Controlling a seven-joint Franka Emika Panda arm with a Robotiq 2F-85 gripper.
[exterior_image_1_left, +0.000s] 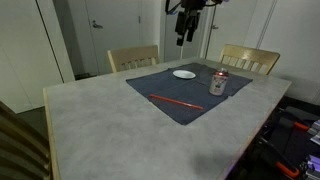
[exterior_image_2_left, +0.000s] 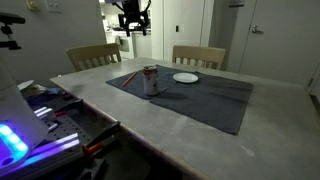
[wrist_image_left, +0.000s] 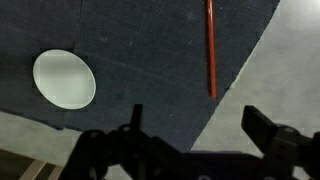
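Note:
High above the table hangs my gripper, its fingers open and empty. In the wrist view the two dark fingers stand wide apart at the lower edge. A small white plate lies on the dark cloth to the left there. Towards the right of that view is a thin red-orange stick; exterior view 1 shows the stick lying near the front of the cloth. A can-like container with a reddish top stands upright at the right in exterior view 1, and is outside the wrist view.
Wooden chairs stand around the white table. Its left half is bare in exterior view 1. In exterior view 2 the container stands near the front, with open cloth to its right.

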